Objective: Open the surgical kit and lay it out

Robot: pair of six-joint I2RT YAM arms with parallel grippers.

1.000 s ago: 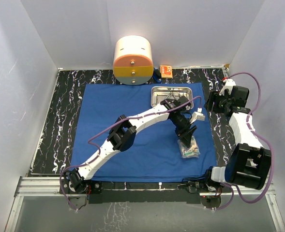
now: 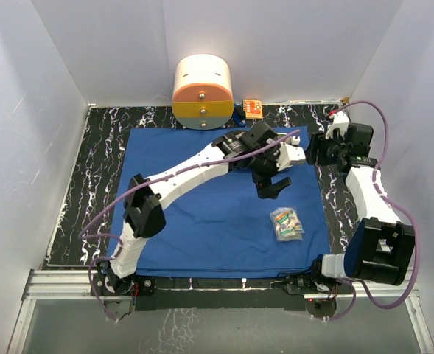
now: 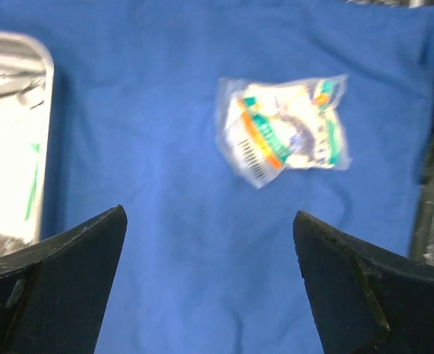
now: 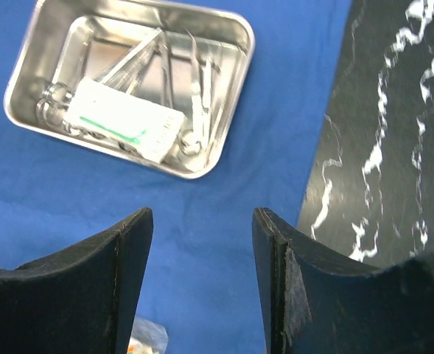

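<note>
A metal tray (image 4: 235,33) holds several steel instruments and a white packet (image 4: 121,112) with a green strip. In the top view my left arm hides most of that tray. The clear plastic pouch (image 2: 287,224) with colourful contents lies flat on the blue cloth (image 2: 202,214), near its right front corner. My left gripper (image 2: 269,190) hangs open above the cloth, behind the pouch, with nothing between its fingers. Off the cloth's right edge, my right gripper (image 2: 317,151) is part open, a clear gap between its fingers.
At the back stands a rounded chest of drawers (image 2: 202,90), with an orange box (image 2: 253,109) to its right. Black marbled table (image 2: 338,203) shows around the cloth. The cloth's left half is free apart from my left arm above it.
My left gripper has moved up and left in the top view, away from the pouch, and its fingers have opened; the pouch stays on the cloth. My right gripper has shifted slightly left.
</note>
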